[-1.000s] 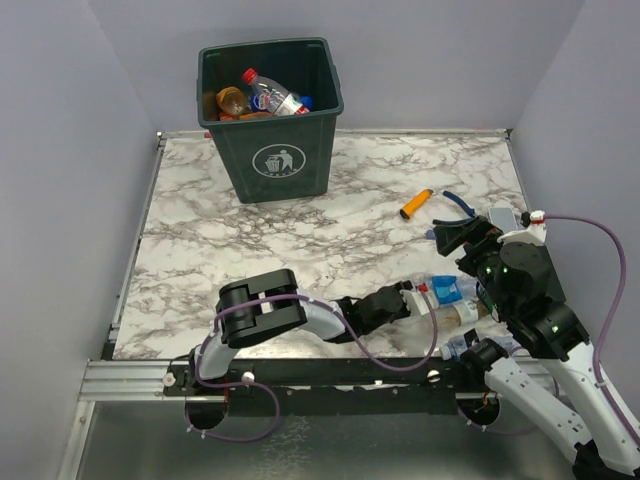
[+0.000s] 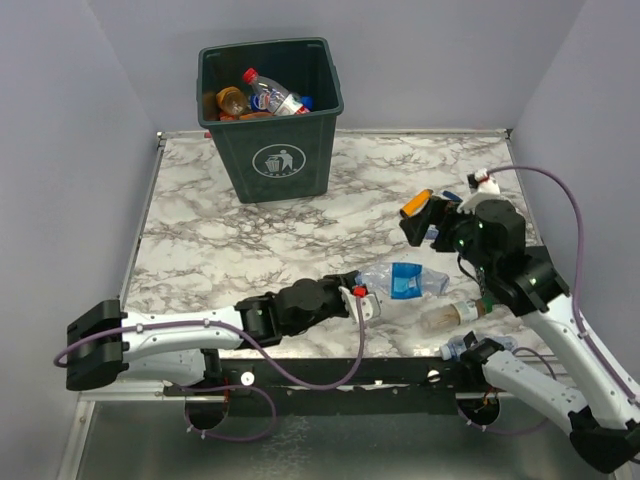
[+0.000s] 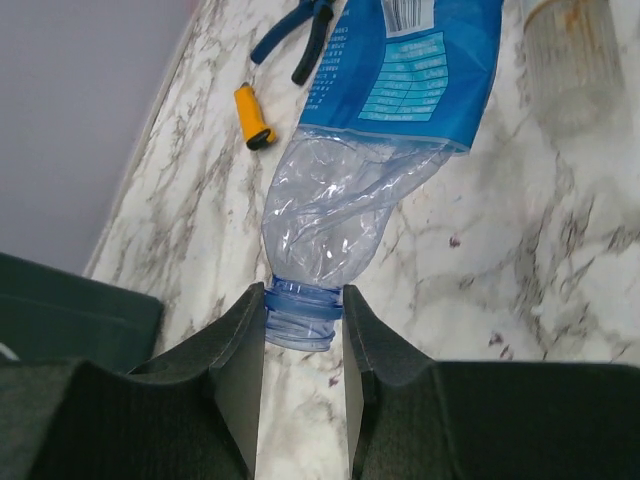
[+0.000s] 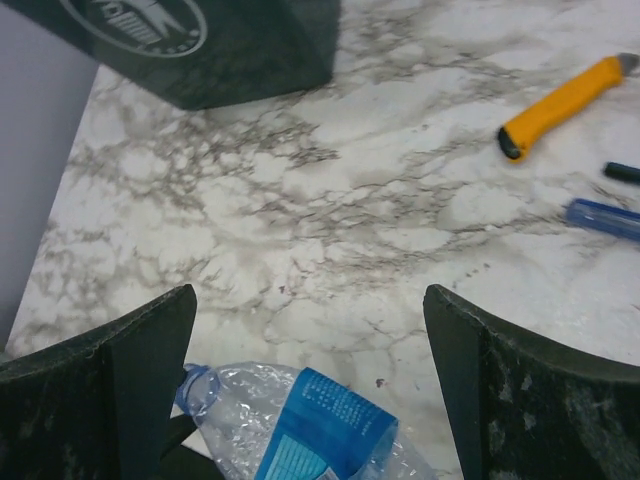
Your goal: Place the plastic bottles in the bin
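Observation:
My left gripper (image 2: 354,284) is closed around the neck (image 3: 303,310) of a crushed clear bottle with a blue label (image 2: 406,281), which extends to the right. My right gripper (image 2: 428,215) hangs open above the bottle, which shows below it in the right wrist view (image 4: 325,425). A clear bottle with a pale label (image 2: 445,318) and another bottle (image 2: 452,349) lie at the lower right. The dark green bin (image 2: 270,170) at the back holds several bottles.
A yellow-orange tool (image 4: 555,105) and blue-handled pliers (image 3: 280,32) lie on the right side of the marble table. The table's left and middle are clear.
My left gripper and the blue-label bottle have moved left and up from the bottle group. My right gripper has moved left and toward the back.

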